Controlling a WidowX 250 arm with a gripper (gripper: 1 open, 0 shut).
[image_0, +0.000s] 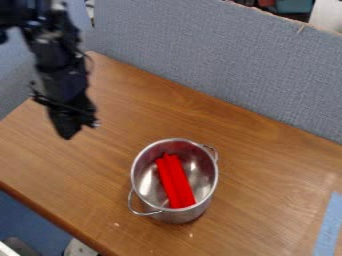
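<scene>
A steel pot (187, 205) with thin wire handles stands on the wooden table (254, 160), right of centre toward the front. A red elongated object (175, 180) lies inside it, running roughly front to back. The black gripper (68, 118) hangs at the upper left, apart from the pot and a little above the table. Whether its fingers are open or shut is unclear at this size.
Grey padded walls (214, 55) border the back and left of the table. A light blue strip (327, 225) lies at the right edge. The back and right of the table are clear.
</scene>
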